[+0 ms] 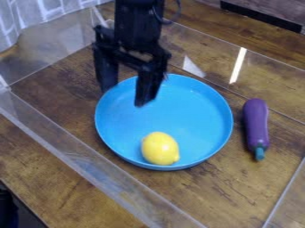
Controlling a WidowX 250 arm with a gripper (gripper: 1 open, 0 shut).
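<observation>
My gripper point(127, 78) is open above the back part of a blue plate point(202, 120), its dark fingers pointing down, blurred, with nothing seen between them. A yellow lemon-like object point(160, 148) lies on the front part of the plate. A purple eggplant-like object point(255, 126) with a teal tip lies to the right of the plate.
The wooden table point(53, 98) has free room left of the plate and at the back right. Clear walls run along the left and lower left edges.
</observation>
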